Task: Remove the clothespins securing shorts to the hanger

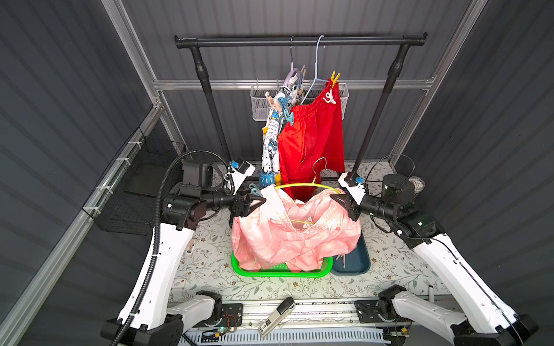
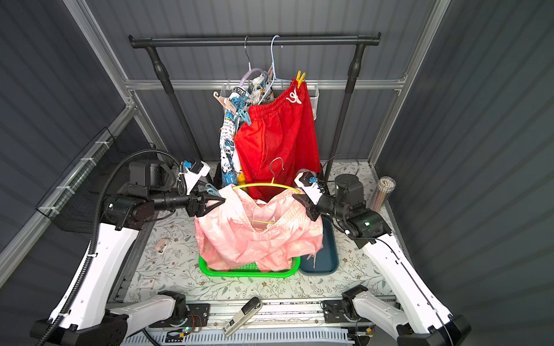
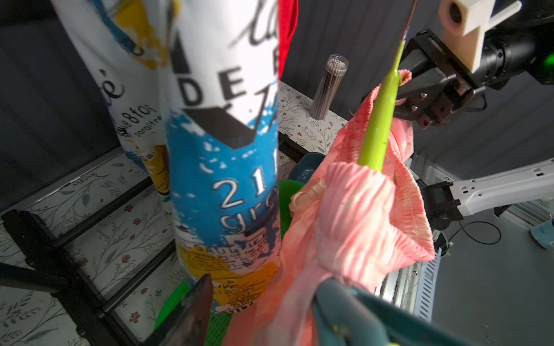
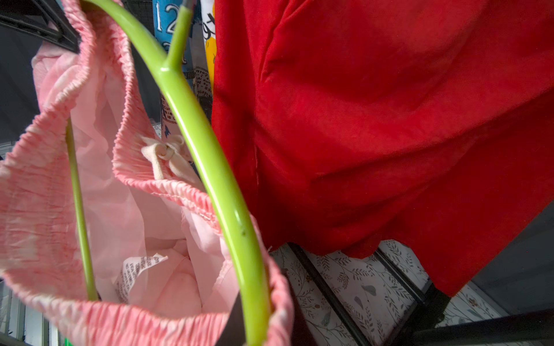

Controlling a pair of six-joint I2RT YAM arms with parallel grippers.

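Pink shorts (image 1: 300,245) hang on a yellow-green hanger (image 4: 202,138) in front of the rack. A blue-grey clothespin (image 3: 346,320) sits at the left end of their waistband, where the cloth is bunched. Beside it, my left gripper (image 1: 258,206) is open; one dark finger (image 3: 187,314) shows left of the pin in the left wrist view, and the other is hidden. At the opposite end, my right gripper (image 1: 341,200) is shut on the hanger and waistband. No clothespin shows at that end.
Red shorts (image 2: 277,135) and patterned clothes (image 3: 225,161) hang close behind. Below the pink shorts are a green basket (image 1: 282,275) and a dark blue tray (image 1: 359,262) with a clothespin (image 1: 344,260) in it. A tall clear jar (image 2: 382,193) stands at the right.
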